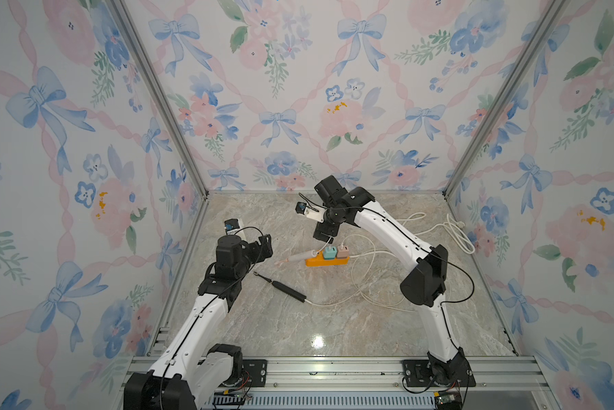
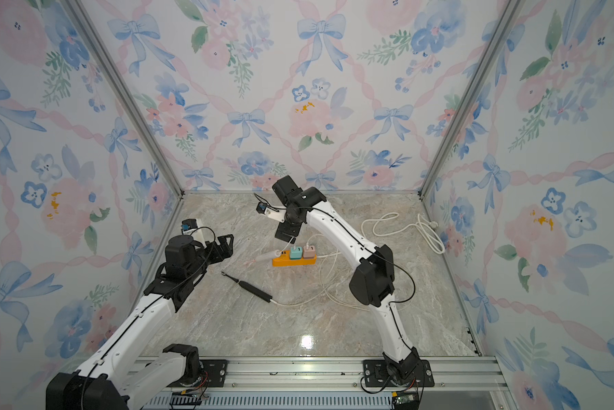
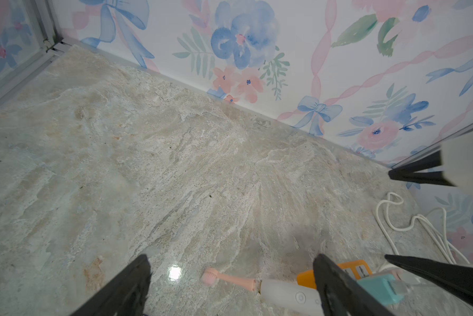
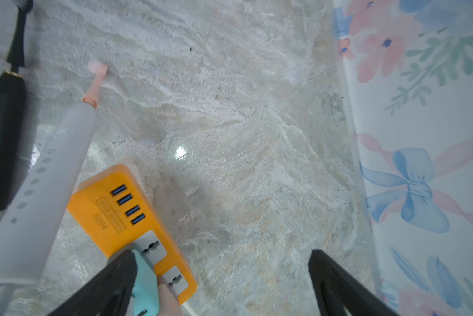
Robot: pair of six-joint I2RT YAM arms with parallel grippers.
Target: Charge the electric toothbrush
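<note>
The white electric toothbrush with pink head rises at a slant beside the orange power strip; in the top left view its cable runs up toward my right gripper. A teal adapter and a pink adapter sit on the strip. My right gripper is open above them; what lies just under it is partly hidden. My left gripper stands open at the left, short of the strip.
A black handled tool with a cord lies in front. Coiled white cable lies at the back right. Front and back left of the table are mostly clear.
</note>
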